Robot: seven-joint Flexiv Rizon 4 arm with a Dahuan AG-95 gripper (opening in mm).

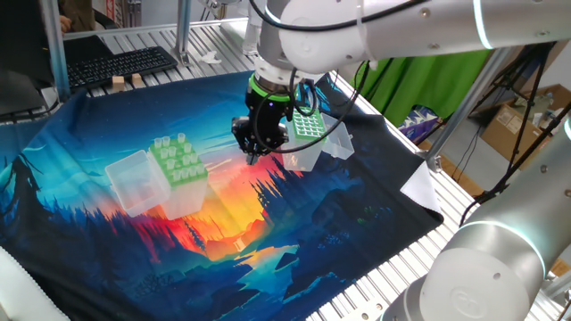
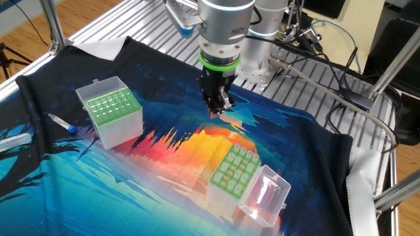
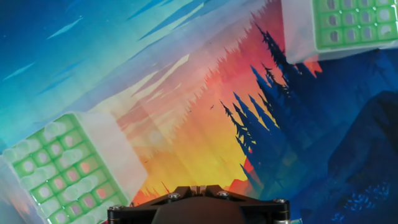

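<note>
My gripper hangs over the cloth between two green-topped boxes, pointing down. Its black fingers meet at the bottom middle of the wrist view, and nothing shows between the tips. One green rack holds several clear tubes standing upright, in a translucent box with its lid open beside it. The other green rack shows open slots and no standing tubes; its box's lid is open too. In exterior view 1 the gripper and cable partly cover that second box. Both racks are apart from the gripper.
A pen with a blue end and a white marker lie beside the rack without standing tubes. The printed cloth covers most of the table and is clear between the boxes. A keyboard sits at the back edge.
</note>
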